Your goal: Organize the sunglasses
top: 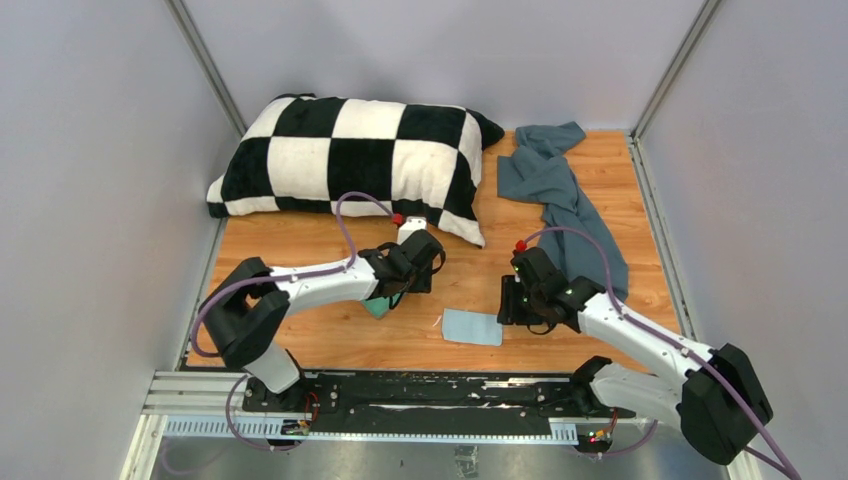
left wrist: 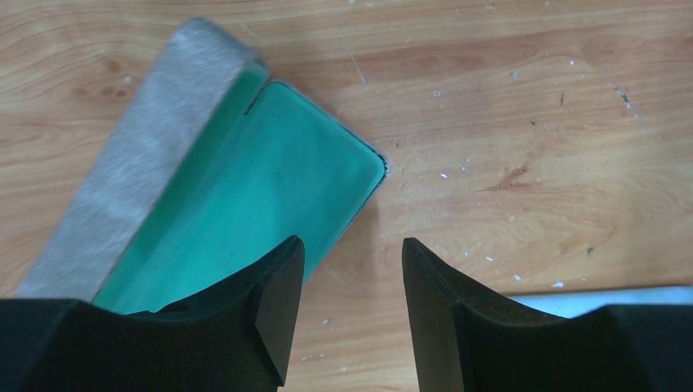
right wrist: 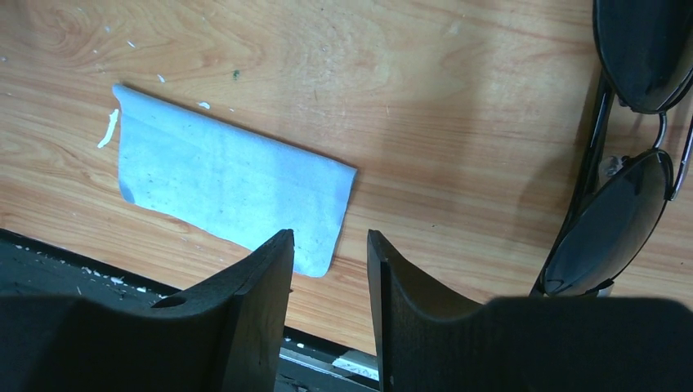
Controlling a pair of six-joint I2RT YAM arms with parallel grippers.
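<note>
Dark sunglasses (right wrist: 613, 224) lie on the wood at the right of the right wrist view, partly cut off by its edge; in the top view the right arm hides them. A pale blue cloth (top: 472, 327) lies flat near the front edge. My right gripper stands open over the cloth's right end, its fingers empty. A case with a green inside (left wrist: 278, 171) and a grey raised side (left wrist: 139, 163) fills the left of the left wrist view. Beside its corner hangs my left gripper, open, with nothing between its fingers.
A black-and-white checkered pillow (top: 360, 155) spans the back left of the table. Along the right lies a crumpled grey-blue cloth (top: 570, 205). Bare wood (top: 475, 280) shows between the two arms.
</note>
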